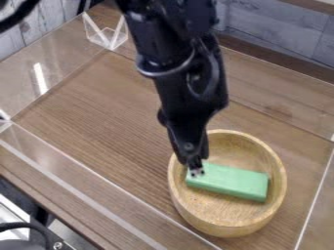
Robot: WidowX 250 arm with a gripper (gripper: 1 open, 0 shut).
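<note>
My black gripper [193, 164] hangs from the top of the view over the left rim of a round wooden bowl [229, 221]. A mint-green rectangular block [235, 182] lies inside the bowl, its left end close below my fingertips. The fingers look close together, with nothing seen between them, though the arm's body hides part of them.
The wooden tabletop [92, 127] is largely clear to the left of the bowl. A clear acrylic stand is at the back left corner. A grey panel wall [280, 39] runs along the back, and black cables show at the lower left edge.
</note>
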